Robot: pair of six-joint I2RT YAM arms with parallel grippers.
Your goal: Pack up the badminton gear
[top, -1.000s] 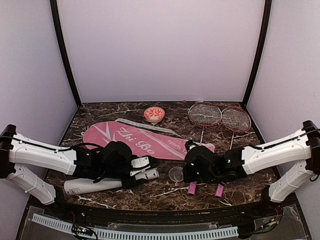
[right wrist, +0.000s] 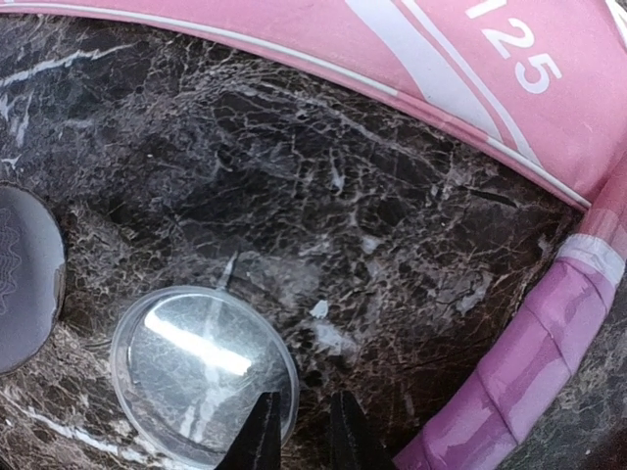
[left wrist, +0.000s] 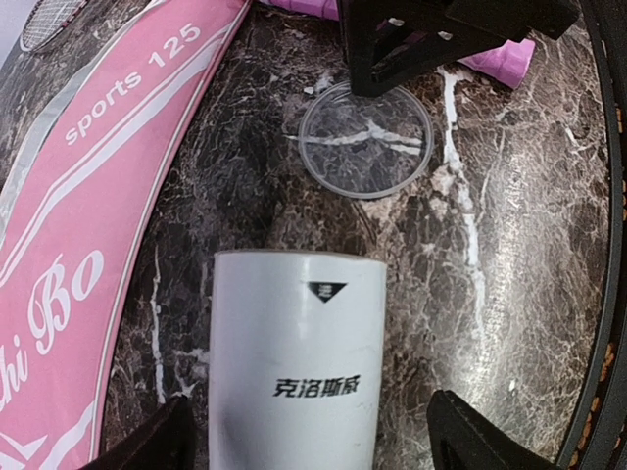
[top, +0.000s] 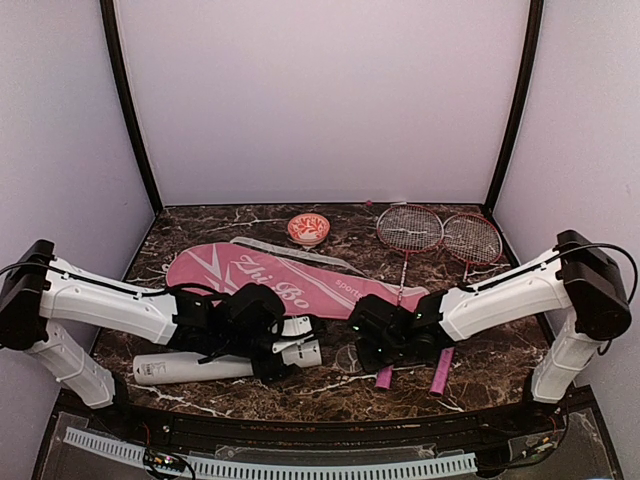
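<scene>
A white shuttlecock tube (top: 190, 368) lies at the front left, its near end (left wrist: 294, 343) filling the lower middle of the left wrist view. My left gripper straddles it, one finger on either side; a gap shows between the tube and the right-hand finger. A clear round lid (right wrist: 201, 377) rests flat on the marble beyond the tube's end. Low over the lid's right edge, my right gripper is shut, with nothing visible held between its fingertips. Behind both arms lies the pink racket bag (top: 250, 275). Two rackets, both with strung heads (top: 410, 228), lie at the right.
A red patterned bowl (top: 308, 228) stands at the back centre. Pink racket handles (right wrist: 490, 401) lie just right of my right gripper. Dark marble is bare between lid and bag, and along the front edge.
My right arm has moved left, bringing its gripper over the lid's edge. The tube and my left gripper have shifted slightly to the right.
</scene>
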